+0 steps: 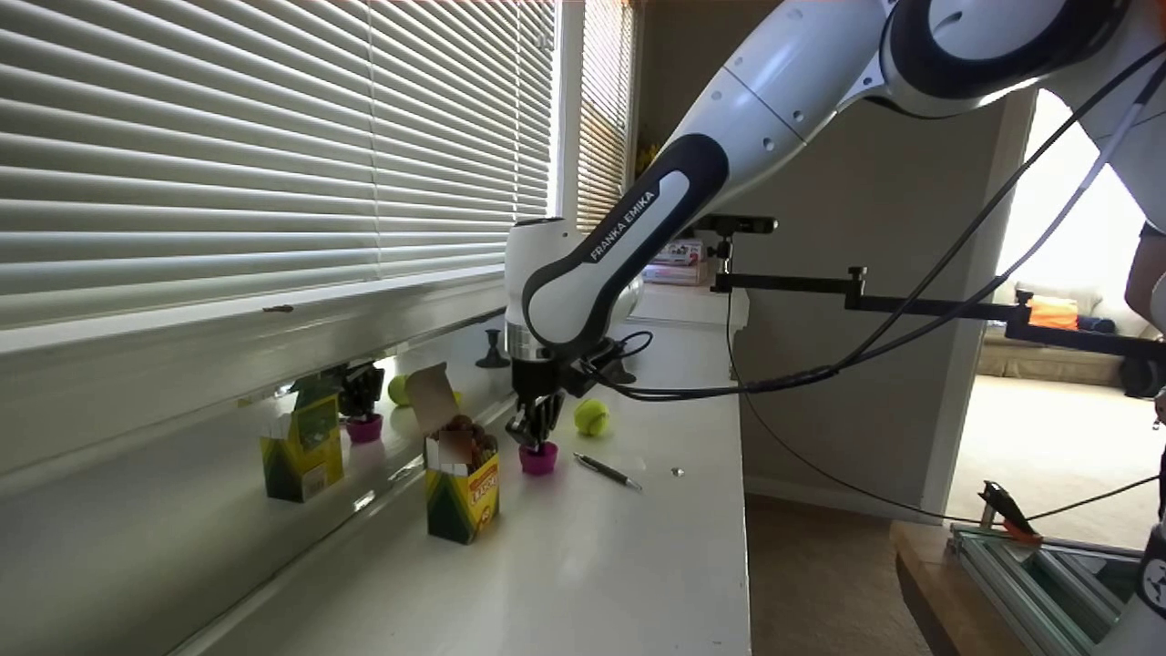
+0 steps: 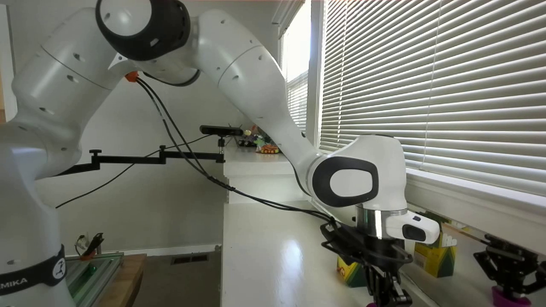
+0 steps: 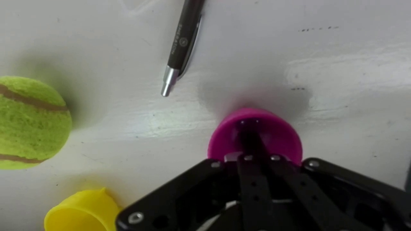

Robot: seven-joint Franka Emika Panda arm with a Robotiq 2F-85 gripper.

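In the wrist view a magenta cup (image 3: 291,140) stands upright on the white surface. My gripper points down into it from above, its two black fingers pressed together. Nothing shows between them. Most of the cup's inside is dark or covered by the fingers, so its contents are hidden. Exterior view 1 has the same cup (image 1: 537,464) under the gripper (image 1: 536,443), close behind the crayon box. From exterior view 2 only a sliver of the cup appears at the bottom edge.
A tennis ball (image 3: 32,123), a yellow cup (image 3: 83,211) and a dark pen (image 3: 183,42) lie around the magenta cup. An open crayon box (image 1: 464,497) stands nearby. A reflective wall (image 1: 219,525) runs along the window side; the near surface (image 1: 612,590) is clear.
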